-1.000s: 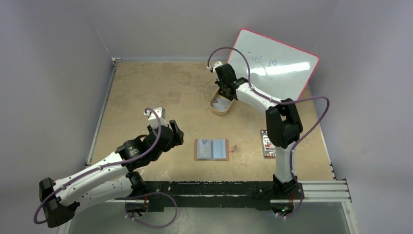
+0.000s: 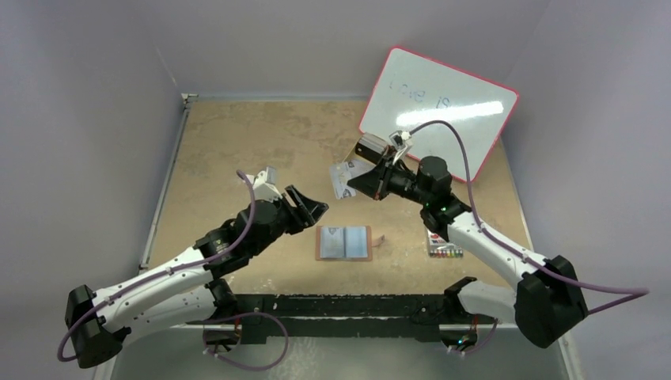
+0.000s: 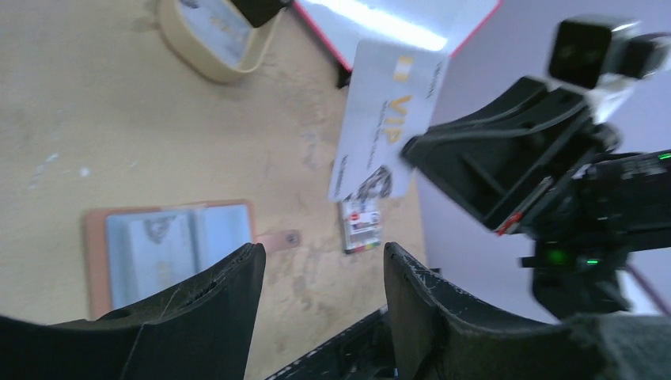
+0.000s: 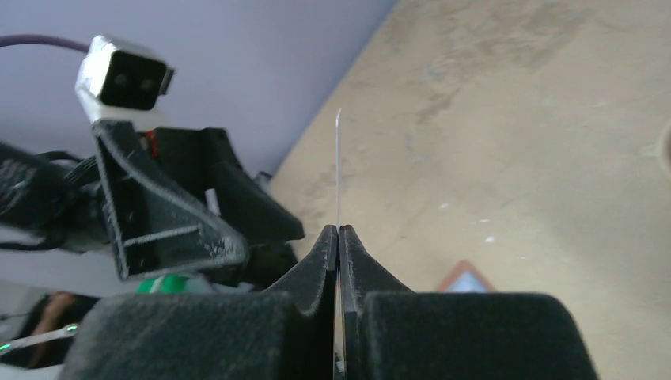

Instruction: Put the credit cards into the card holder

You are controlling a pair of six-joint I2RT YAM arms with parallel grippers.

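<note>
A pale VIP card [image 3: 388,119] is pinched at one edge by my right gripper, which is shut on it above the table. Edge-on, the card [image 4: 339,166] shows as a thin line rising from the closed fingertips in the right wrist view. My left gripper [image 2: 308,204] faces it from the left; its fingers [image 3: 229,293] stand apart with nothing between them. The card holder [image 2: 343,243] lies open on the table, brown-edged with clear sleeves, a card visible in its left sleeve. Another card lies in the beige tray [image 3: 229,67].
A black object [image 2: 370,147] sits at the tray's back end. Behind it leans a whiteboard [image 2: 443,99] with a red frame. A pack of coloured pens [image 2: 445,245] lies at the right, partly under the right arm. The table's left side is bare.
My right gripper has come from the tray toward the middle, bringing the card out. The left gripper has shifted right and its fingers are spread wider. The holder has not moved.
</note>
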